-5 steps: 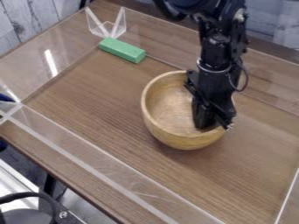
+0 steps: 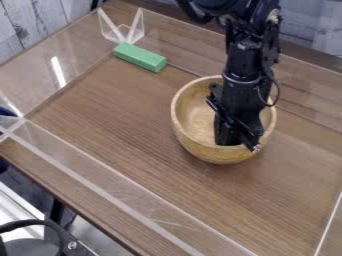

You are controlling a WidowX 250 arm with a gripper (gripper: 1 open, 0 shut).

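Note:
A round wooden bowl rests on the brown table toward the right of centre. The black arm comes down from the top, and its gripper reaches into the bowl's right side, over the rim. The fingertips are dark against each other and partly hidden, so whether they hold the rim or anything else does not show clearly.
A green block lies at the back left, with a clear angular plastic piece behind it. The left and front of the table are largely bare. A black cable loop with a small metal fitting sits at the bottom-left edge.
The bowl has shifted slightly to the right, and the gripper at its right side has moved a little to the left.

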